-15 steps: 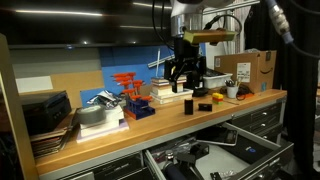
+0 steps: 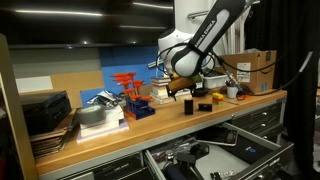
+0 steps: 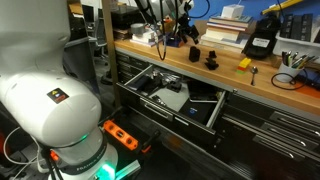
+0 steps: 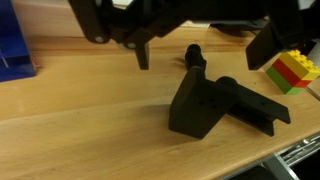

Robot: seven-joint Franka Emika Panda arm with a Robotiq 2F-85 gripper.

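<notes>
My gripper stands open above the wooden counter (image 4: 90, 100), its two dark fingers wide apart. A black block (image 4: 197, 104) rests on the counter below and ahead of the gap, with nothing held between the fingers. Right beside it lies a black, long-bodied object (image 4: 258, 104), and a small dark item (image 4: 193, 57) is behind. In exterior view 1 the black block (image 2: 188, 106) is near the counter's front edge, with the arm (image 2: 187, 57) reaching in above it. Exterior view 2 shows the block (image 3: 195, 54) next to another small black object (image 3: 211, 61).
An open drawer (image 3: 140, 96) full of dark items juts out below the counter. Red-and-blue racks (image 2: 128, 82) and stacked books (image 2: 160, 92) stand behind. Coloured toy bricks (image 4: 295, 69) sit to the right in the wrist view. Bare counter (image 2: 90, 150) extends to the left.
In exterior view 1 the arm has swung down and to the left, bringing its wrist lower over the counter near the books. The counter objects and open drawer look unmoved.
</notes>
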